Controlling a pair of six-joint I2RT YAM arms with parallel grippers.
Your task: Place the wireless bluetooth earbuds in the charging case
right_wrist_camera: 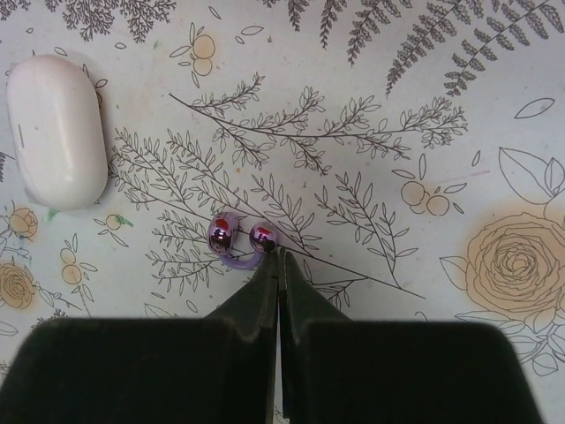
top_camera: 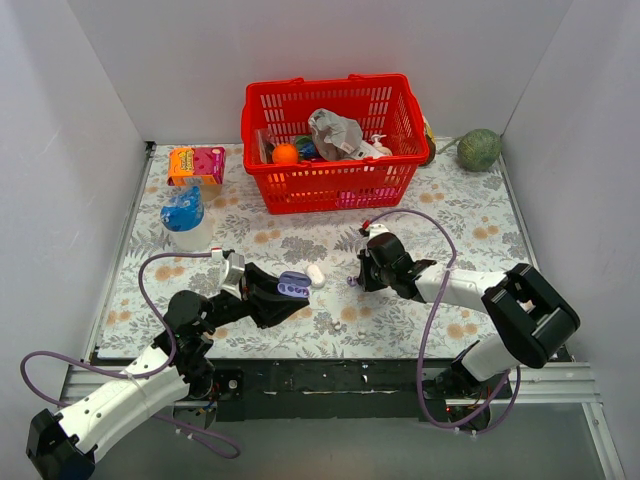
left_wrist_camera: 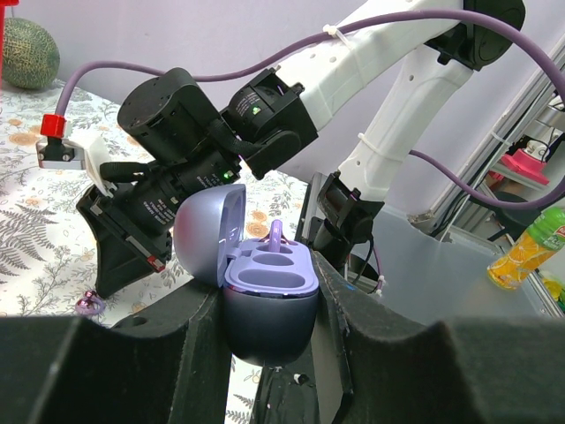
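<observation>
My left gripper [top_camera: 285,300] is shut on the open purple charging case [left_wrist_camera: 269,309], held above the table's front area with its lid raised and its slotted insert showing. My right gripper is shut, its tips down at a small purple clip-on earbud, its two rounded ends [right_wrist_camera: 222,234] joined by a loop, on the floral table. Nothing clearly shows between its fingers. A white oval case [right_wrist_camera: 55,132] lies beside the earbud.
A red basket [top_camera: 330,190] of mixed items stands at the back, with a melon [top_camera: 479,150] to its right. A snack box [top_camera: 195,165] and a blue-topped container [top_camera: 182,210] are at the left.
</observation>
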